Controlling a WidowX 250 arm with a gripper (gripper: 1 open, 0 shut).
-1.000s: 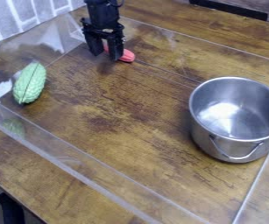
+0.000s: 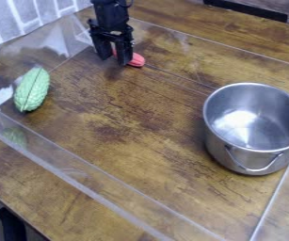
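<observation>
At the top left of the camera view my black gripper (image 2: 111, 47) hangs low over a pink-red object (image 2: 136, 60) on the wooden table (image 2: 128, 151). The fingers partly cover that object, so whether they are open, shut or holding it is unclear. A green, ridged vegetable (image 2: 32, 89) lies at the left. A steel pot (image 2: 253, 127) with a handle stands on the right and looks empty.
Clear plastic edging runs along the sides of the work area. A white patterned cloth (image 2: 8, 33) is at the top left. The middle and front of the table are bare.
</observation>
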